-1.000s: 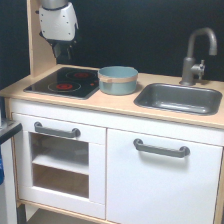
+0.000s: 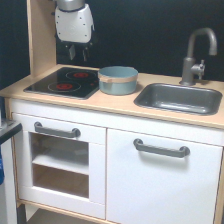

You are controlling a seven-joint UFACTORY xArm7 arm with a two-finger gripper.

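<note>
My gripper, with a white hand and dark fingers, hangs over the back of the stove at the upper left. Its fingers look spread apart, and nothing shows between them. A grey-blue pot stands upright on the counter, just right of the black cooktop. The gripper is above and to the left of the pot, clear of it. What the pot holds cannot be made out.
Right of the pot lies a steel sink with a tall grey faucet behind it. Below are an oven door with a dark handle and a white cabinet door, both shut. A wooden panel rises at the left.
My gripper has moved to the right and is turned more squarely to the camera, its fingers more visibly apart. The pot and the kitchen have not moved.
</note>
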